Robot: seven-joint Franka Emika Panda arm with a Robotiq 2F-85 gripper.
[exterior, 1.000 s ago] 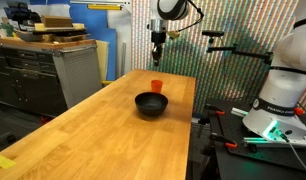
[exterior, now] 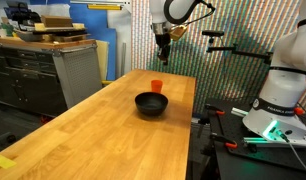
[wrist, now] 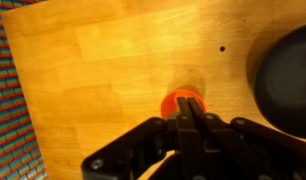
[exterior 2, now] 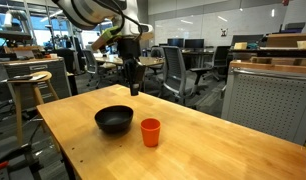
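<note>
My gripper (exterior: 164, 63) hangs well above the table at its far end in exterior view 1. Its fingertips (wrist: 186, 103) are close together in the wrist view, and nothing can be made out between them. An orange-red cup (exterior 2: 151, 132) stands upright on the wooden table, clear of the gripper. In the wrist view the gripper's body hides part of this cup (wrist: 171, 101). Beside it sits a black bowl (exterior 2: 114, 121); the same bowl (wrist: 291, 82) is at the right edge of the wrist view. In exterior view 1, the bowl (exterior: 151, 103) looks empty.
Much of the wooden table (exterior: 83, 130) is bare, with wide free room away from the cup and bowl. A white arm section (exterior: 283, 90) stands off the table's right side. Chairs and a grey cabinet (exterior 2: 261, 105) are beyond the table.
The gripper and its arm have shifted and turned a little, with the arm now higher and larger in exterior view 1. The cup and bowl have not moved.
</note>
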